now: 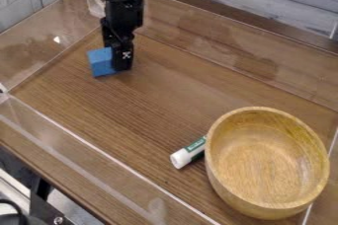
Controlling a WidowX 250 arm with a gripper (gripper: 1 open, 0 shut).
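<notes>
My black gripper reaches down from the top of the view onto a small blue block on the wooden table's left part. Its fingers are over and beside the block's right side; whether they grip it is hard to tell.
A large yellow bowl sits at the front right, with a white-and-green cylinder lying just left of it. The middle and back right of the table are clear. Transparent edging runs along the left side.
</notes>
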